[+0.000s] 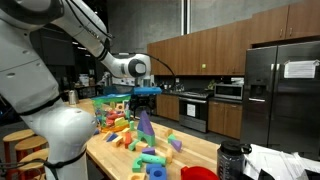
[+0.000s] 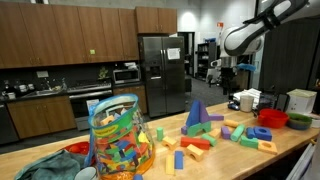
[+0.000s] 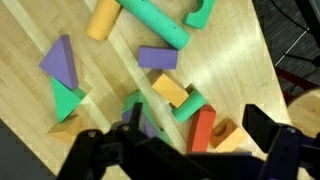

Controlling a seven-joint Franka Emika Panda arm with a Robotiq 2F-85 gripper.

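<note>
My gripper is open above the wooden tabletop, with nothing held between its fingers. In the wrist view an orange block (image 3: 170, 89) lies close to a purple block (image 3: 158, 57) and a short green cylinder (image 3: 188, 107). A red block (image 3: 201, 129) and an orange arch (image 3: 228, 135) are near the right finger. Farther left are a purple triangle (image 3: 60, 62) and a green triangle (image 3: 62, 97). A long green cylinder (image 3: 155, 22) lies at the top beside an orange cylinder (image 3: 103, 19). From the side, a tall purple piece (image 1: 146, 124) rises among the blocks.
A clear tub (image 2: 121, 140) full of colored blocks stands on the table, with a teal cloth (image 2: 72, 148) near it. At one end are a black canister (image 1: 231, 161), a red bowl (image 2: 271, 118) and a green bowl (image 2: 298, 122). Bare wood shows between the scattered blocks.
</note>
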